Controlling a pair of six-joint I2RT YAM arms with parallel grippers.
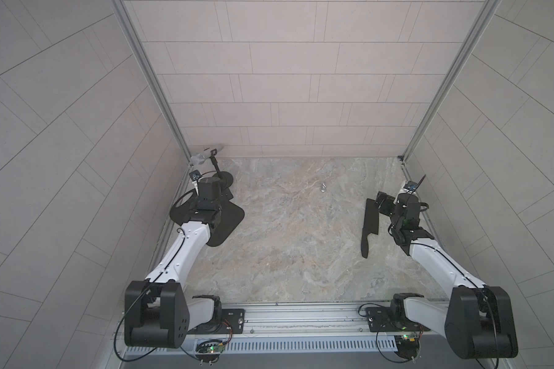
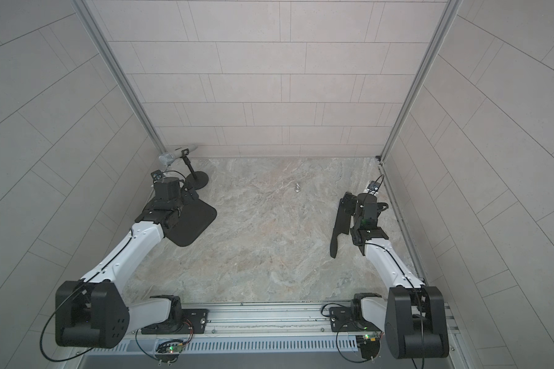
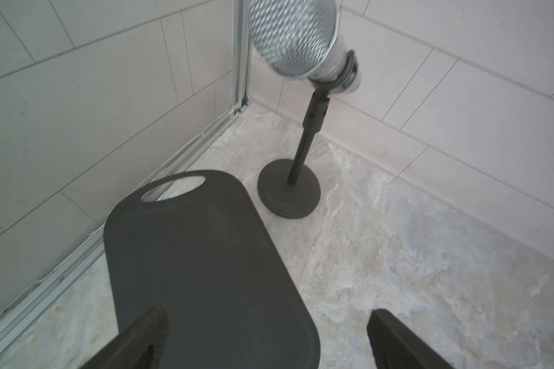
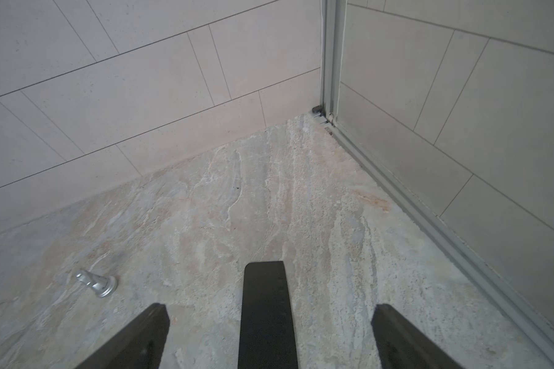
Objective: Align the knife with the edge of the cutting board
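The black knife (image 1: 370, 220) lies flat on the right side of the table, its handle toward the front. In the right wrist view its broad blade (image 4: 266, 319) shows between the fingers, its far end square. My right gripper is open above it, touching nothing that I can see. The dark cutting board (image 3: 203, 258), with an oval handle hole, lies at the far left by the side wall. My left gripper stands open over the board, with nothing held. The left arm covers part of the board in the top views.
A microphone-like mesh object on a black stand (image 3: 289, 187) stands just behind the board. A small metal piece (image 1: 323, 187) lies near the back middle. The table (image 1: 289, 240) is clear between board and knife. Walls stand close on both sides.
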